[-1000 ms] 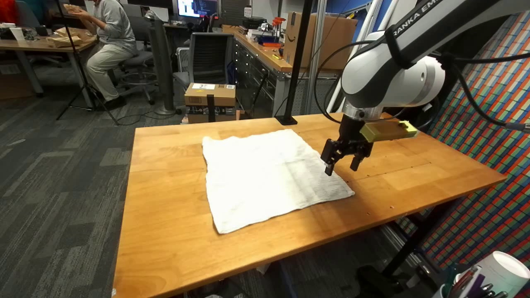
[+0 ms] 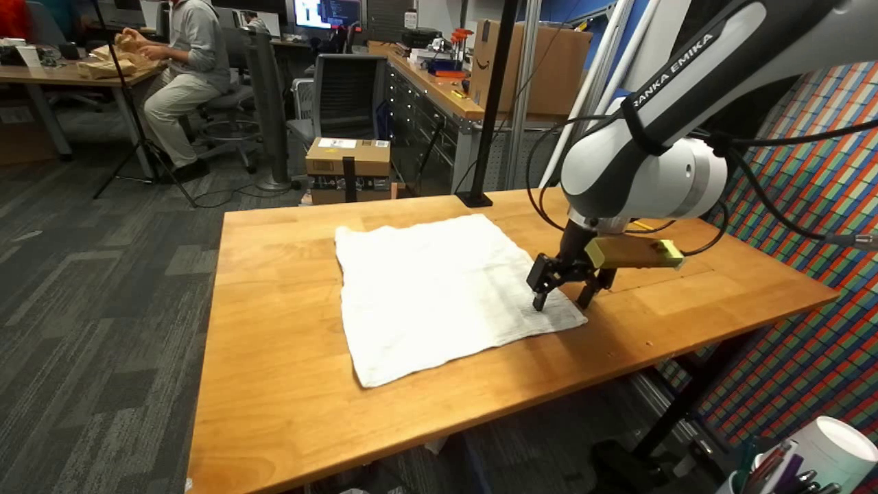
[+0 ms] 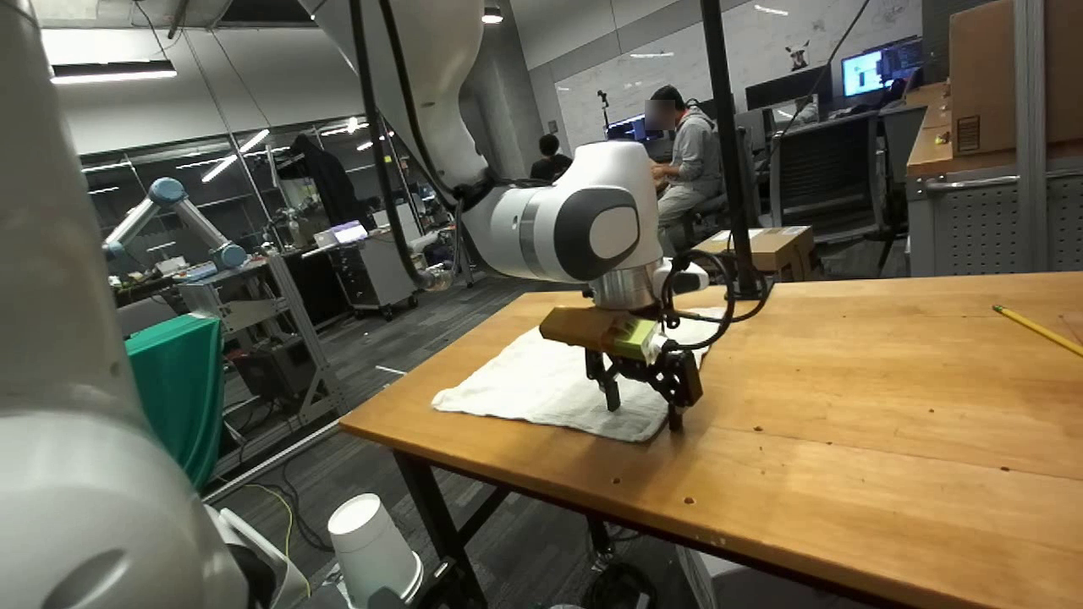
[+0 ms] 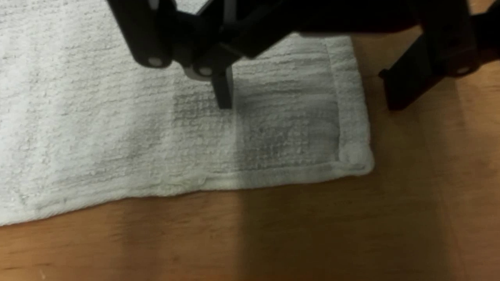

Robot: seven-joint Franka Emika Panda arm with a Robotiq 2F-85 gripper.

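Note:
A white cloth lies spread out nearly flat on the wooden table. My gripper is low over the cloth's right-hand edge, pointing down, its fingers open with nothing held. In the wrist view one fingertip is over the fabric, while the other finger is past the hemmed edge, above bare wood. The cloth's corner shows between and below them. Whether either tip touches the surface I cannot tell. From the second exterior view, the gripper partly covers the cloth.
A yellow pencil lies on the table, well away from the cloth. A black post rises at the table's back edge, and loose cables hang by the wrist. Bare wood surrounds the cloth.
My gripper has come down closer to the cloth's right edge, with the arm lowering too. The cloth has stayed in place.

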